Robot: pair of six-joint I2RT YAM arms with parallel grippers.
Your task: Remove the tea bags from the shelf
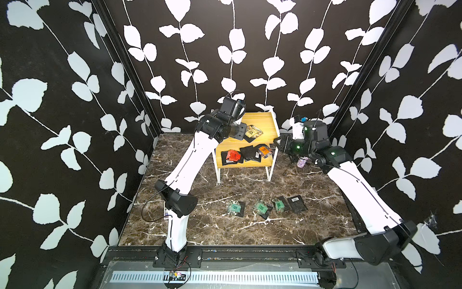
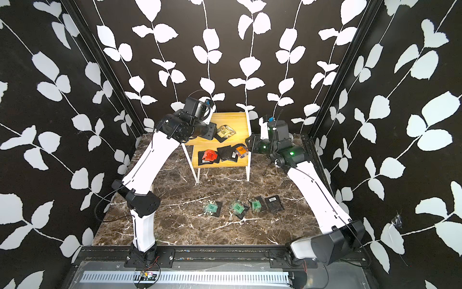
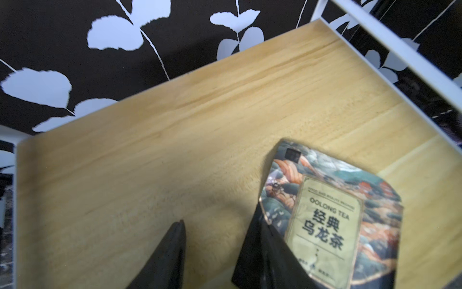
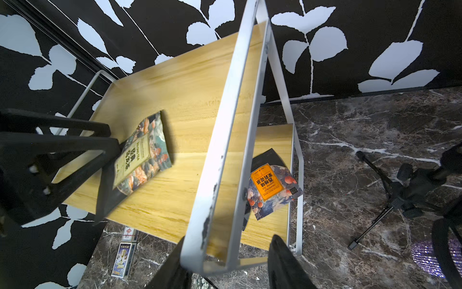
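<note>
On the wooden shelf's top board (image 3: 144,144) lies an oolong tea bag (image 3: 327,212); my left gripper is over it, fingers apart, one at its left edge, nothing visibly held. The lower board carries a red tea bag (image 1: 233,155), black bags (image 1: 249,152) and an orange grapefruit tea bag (image 4: 269,183). My right gripper stands beside the shelf's right side, fingers apart around the white frame in view.
Several green and black bags (image 2: 238,208) lie on the marble floor before the shelf. A tripod (image 4: 404,192) and a purple sparkly object (image 4: 433,255) stand right of it.
</note>
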